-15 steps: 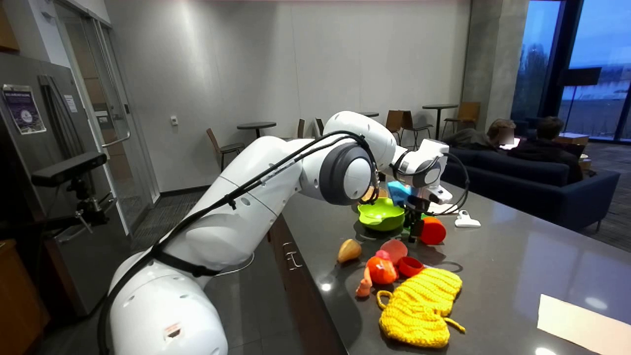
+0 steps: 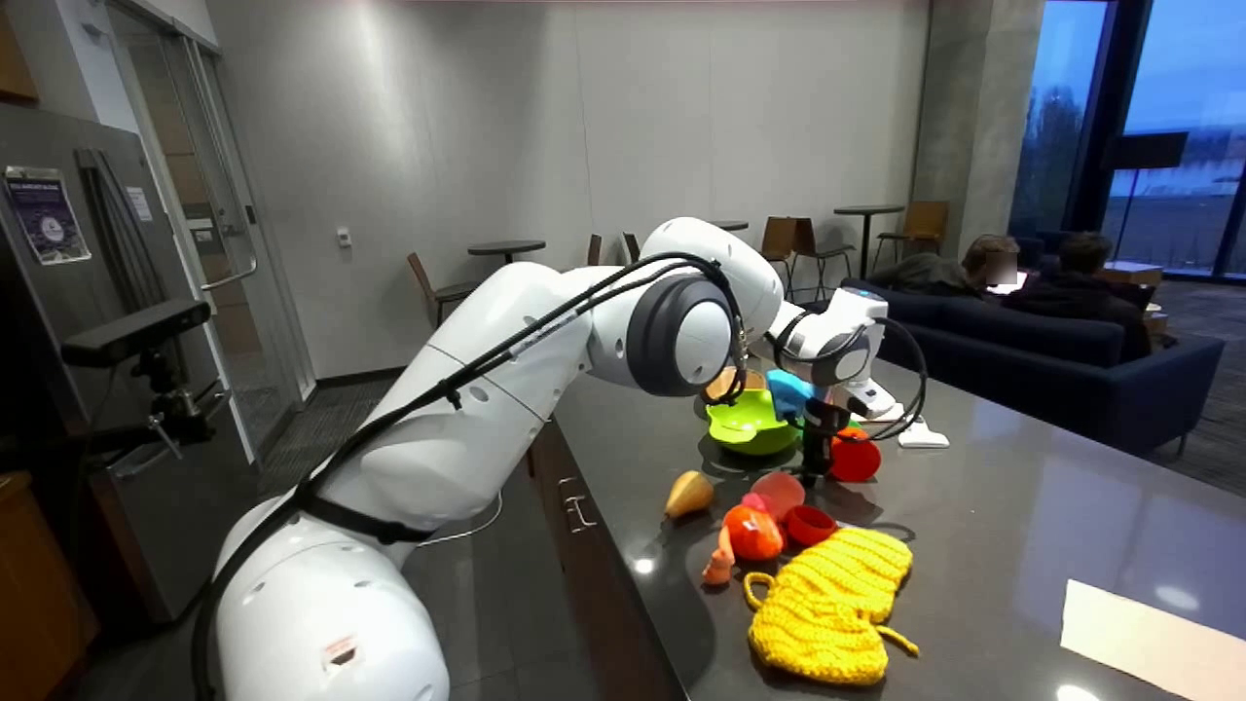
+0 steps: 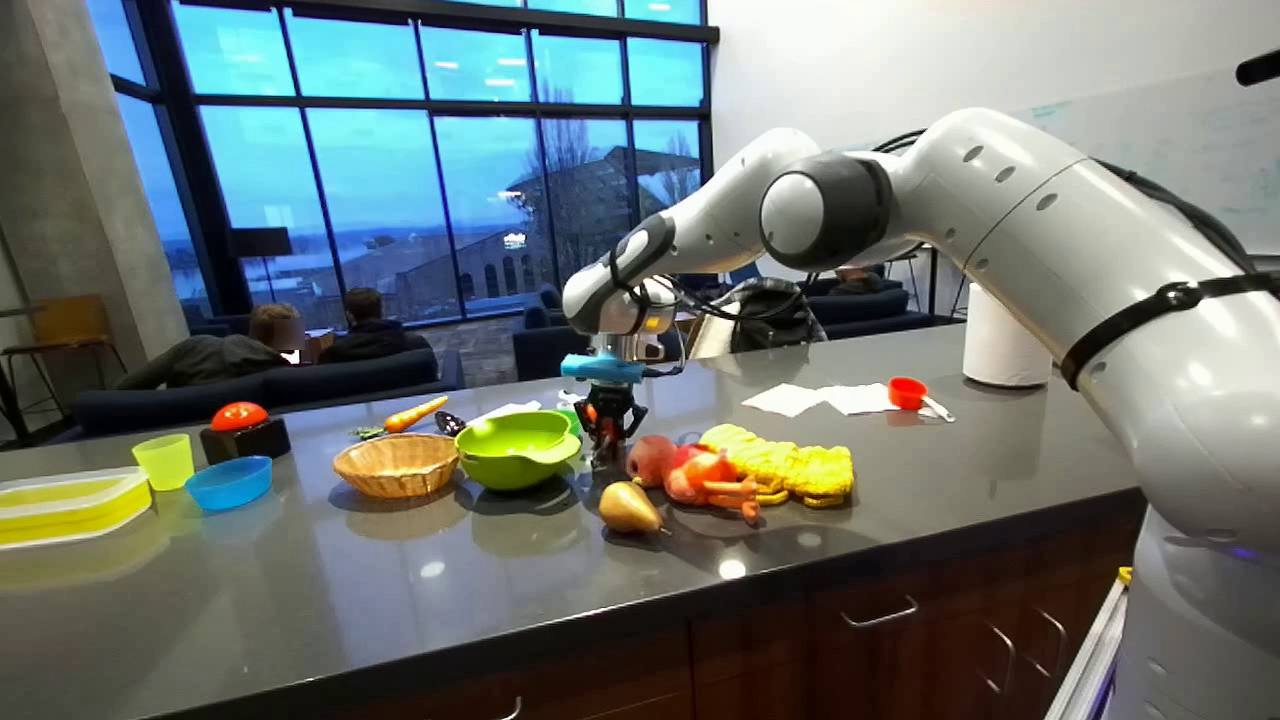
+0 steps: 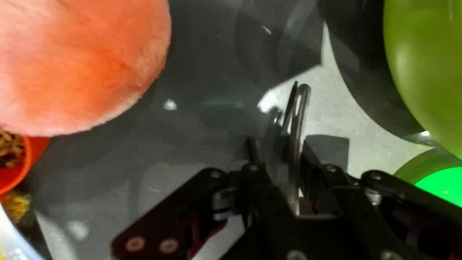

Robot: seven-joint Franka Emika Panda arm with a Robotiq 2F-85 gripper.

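My gripper (image 3: 609, 432) points down at the dark counter, between the green bowl (image 3: 510, 449) and a round peach-coloured soft toy (image 3: 651, 460). In the wrist view, a slim, shiny, rounded-ended piece (image 4: 299, 130) stands between the dark fingers of my gripper. Its full shape is hidden, and I cannot tell whether the fingers press on it. Part of the peach-coloured toy (image 4: 82, 60) fills the upper left there, and the green bowl (image 4: 426, 65) borders the right side. From the first exterior side, my gripper (image 2: 820, 454) stands near a red round object (image 2: 855, 460).
A pear (image 2: 689, 493), an orange-red toy (image 2: 753, 533), a red cup (image 2: 809, 525) and yellow knitwear (image 2: 831, 602) lie close by. A wicker basket (image 3: 396, 466) sits beside the bowl. The counter's front left (image 3: 300, 600) is clear.
My gripper and wrist have shifted slightly in the first exterior view, with the wrist a little farther right. The objects on the counter appear unmoved.
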